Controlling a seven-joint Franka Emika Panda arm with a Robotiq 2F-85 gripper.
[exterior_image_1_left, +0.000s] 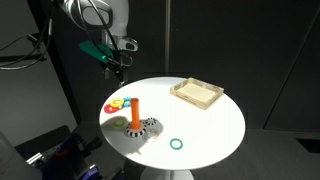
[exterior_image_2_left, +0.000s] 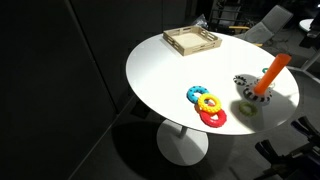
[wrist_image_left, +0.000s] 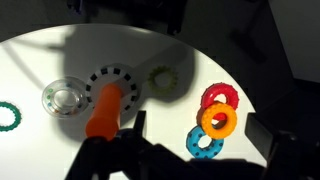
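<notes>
High over the left side of the round white table, my gripper (exterior_image_1_left: 119, 72) hangs open. In the wrist view its fingers (wrist_image_left: 138, 124) stand wide apart, with nothing held. Below lie a red ring (exterior_image_2_left: 213, 119), a yellow ring (exterior_image_2_left: 209, 104) and a blue ring (exterior_image_2_left: 197, 94), bunched near the table edge. The yellow one overlaps the other two. An orange post (exterior_image_1_left: 135, 112) stands upright, a black-and-white ring (wrist_image_left: 111, 78) around its base. Beside it are a pale green ring (wrist_image_left: 162, 79) and another speckled ring (wrist_image_left: 65, 97). A teal ring (exterior_image_1_left: 176, 143) lies by itself.
A shallow wooden tray (exterior_image_1_left: 199, 93) sits toward the far side of the white table (exterior_image_1_left: 210, 140); it looks empty. The tall post stands up among the rings. Bare tabletop lies between the rings and the tray.
</notes>
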